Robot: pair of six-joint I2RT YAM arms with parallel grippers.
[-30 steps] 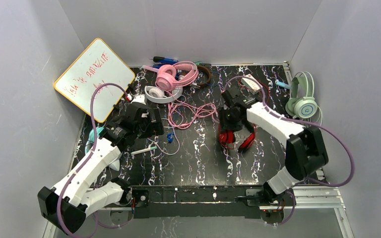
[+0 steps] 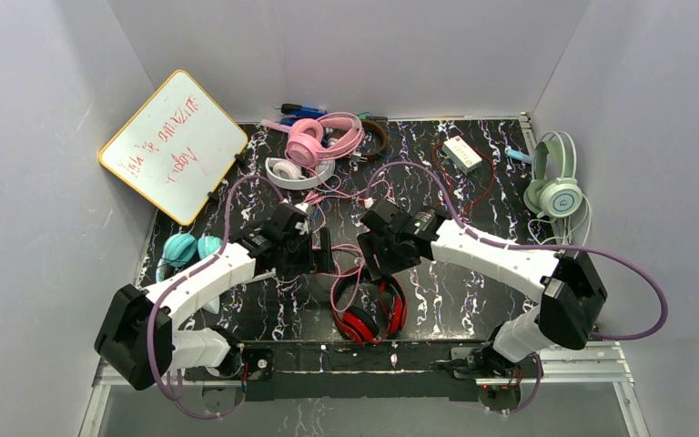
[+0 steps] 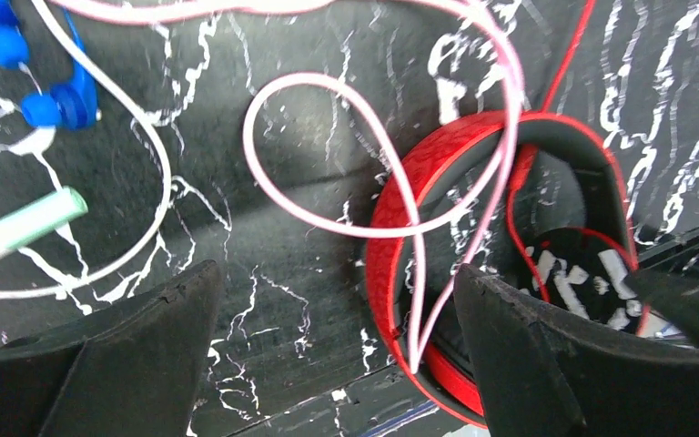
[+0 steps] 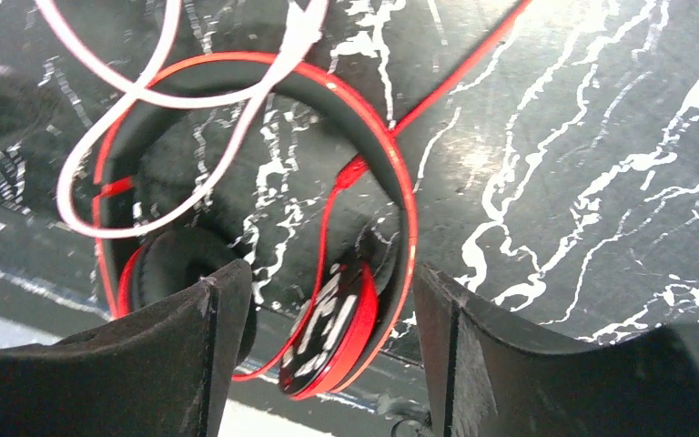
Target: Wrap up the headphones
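Red-and-black headphones (image 2: 355, 323) lie at the front middle, with loops of pink cable (image 3: 287, 196) draped over their band (image 4: 399, 164) and a red cable (image 4: 455, 73) running out across the table. My left gripper (image 2: 320, 257) hovers just left of and above the band; in its wrist view the fingers stand open with nothing between them. My right gripper (image 2: 378, 264) is over the headphones, its fingers (image 4: 214, 337) apart above the band and ear cups, with nothing clearly held.
Pink headphones (image 2: 308, 141) and a white pair lie at the back, green headphones (image 2: 555, 196) at the right, cyan ones (image 2: 182, 248) at the left. A whiteboard (image 2: 173, 146) leans at back left. A small blue item (image 3: 64, 102) and a pale green stick (image 3: 27, 228) lie nearby.
The headphones moved from right of middle to the front middle, with my right gripper moving left and toward the front. My left gripper moved right toward them; pink cable now lies over the band.
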